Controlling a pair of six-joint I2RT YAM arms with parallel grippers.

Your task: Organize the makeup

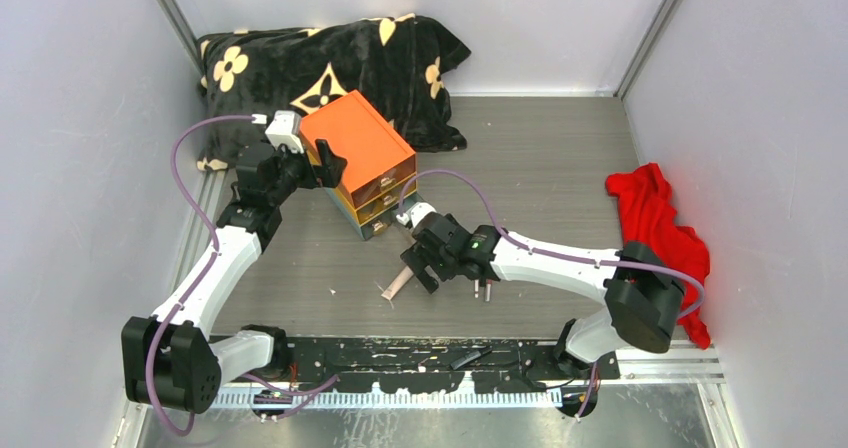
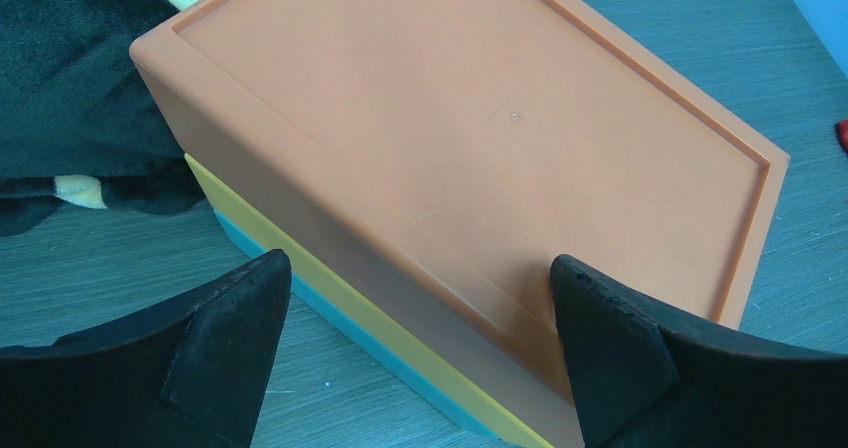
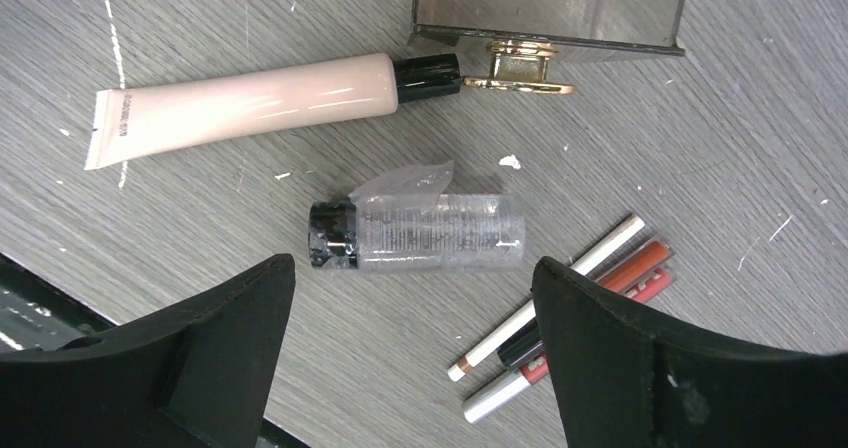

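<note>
An orange-topped organizer [image 1: 355, 133] with clear drawers stands near the blanket. My left gripper is open at its upper side edge. My right gripper is open above the table, its fingers either side of a small clear bottle with black cap [image 3: 440, 233]. A pale pink tube [image 3: 240, 108] lies beside a clear drawer with gold knob [image 3: 550, 3]. A white pencil [image 3: 610, 243] and lip products [image 3: 635, 266] lie at the right, partly behind a finger.
A black patterned blanket [image 1: 260, 78] lies at the back, a red cloth [image 1: 650, 228] at the right. The table [image 1: 540, 158] is clear at back right.
</note>
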